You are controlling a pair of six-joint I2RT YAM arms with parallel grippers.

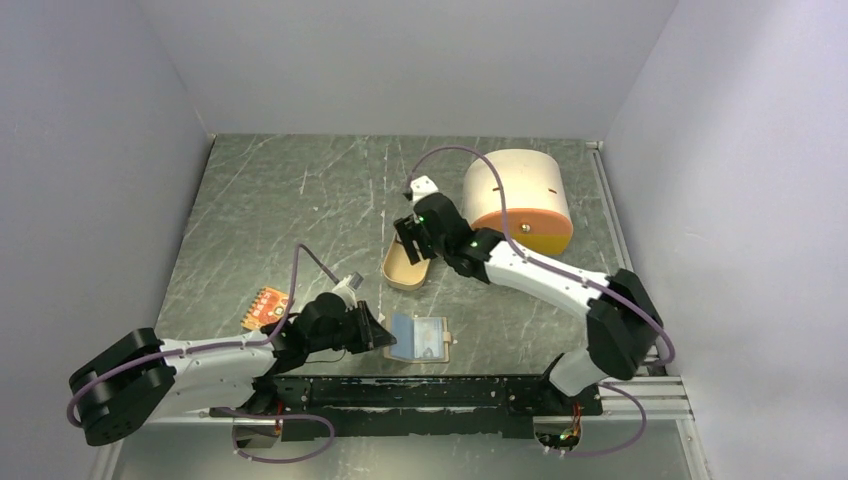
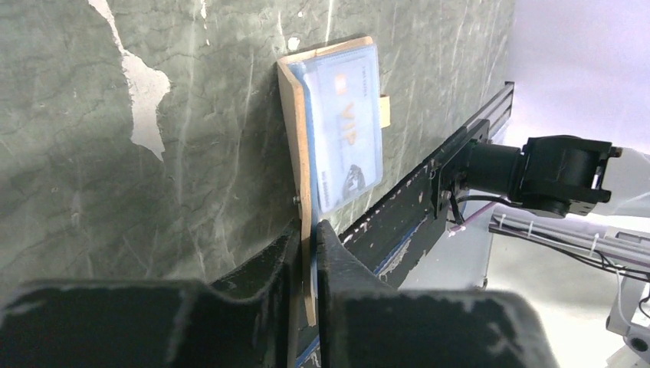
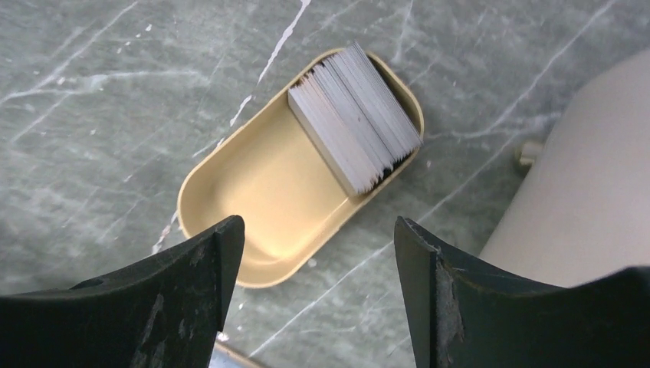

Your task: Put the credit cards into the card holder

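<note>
The open card holder (image 2: 303,146) lies at the front of the table, a card marked VIP (image 2: 345,130) visible on its inner page. Its raised cover stands between the closely spaced fingers of my left gripper; whether they press on it is unclear. In the top view my right gripper (image 1: 410,240) hovers over the tan tray (image 1: 405,277). Several grey-white credit cards (image 3: 356,115) stand on edge in one end of that tray. Open wide, the right fingers (image 3: 222,253) are apart from the cards, with nothing held.
A rounded cream box (image 1: 515,185) with an orange and yellow front stands just right of the tray. An orange notebook (image 1: 265,307) lies at the left, beside my left arm. The table's back left is bare.
</note>
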